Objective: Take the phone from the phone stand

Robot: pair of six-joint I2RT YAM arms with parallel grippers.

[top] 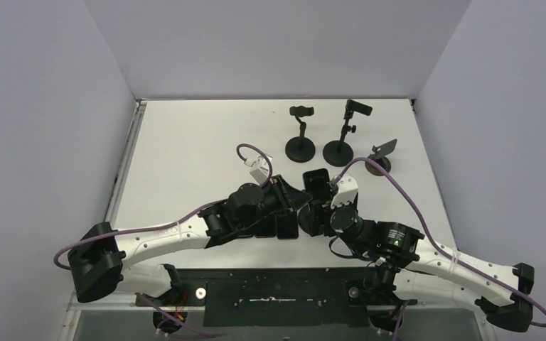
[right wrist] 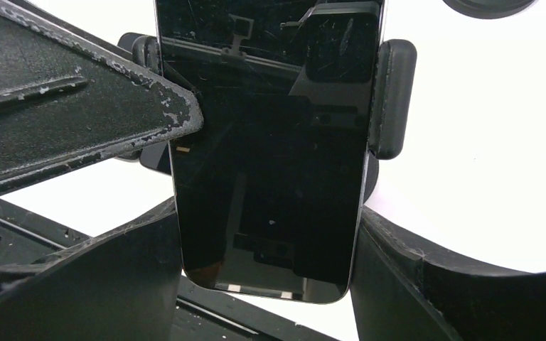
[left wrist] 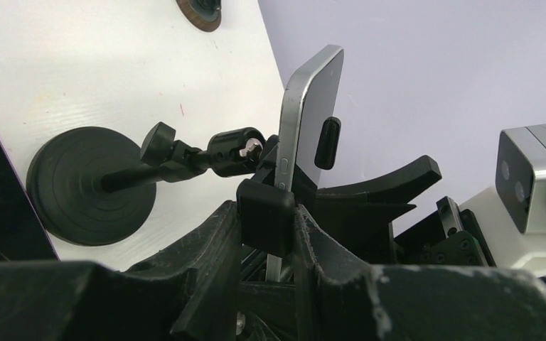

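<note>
The phone has a black screen and a silver edge and stands between the padded arms of its black stand; in the left wrist view the phone (left wrist: 304,114) appears nearly edge-on. My right gripper is shut across the phone's lower sides. On the stand's clamp (left wrist: 266,217), my left gripper has its fingertips against both sides of a black block. The stand's round base (left wrist: 92,185) shows beside it. From above, the phone (top: 316,180) is partly covered by the two arms.
Two black stands (top: 299,148) (top: 338,153) and a small holder (top: 382,156) stand toward the back right. Another dark phone (top: 287,226) lies flat by the stand, in front of the left arm. The table's left half is clear.
</note>
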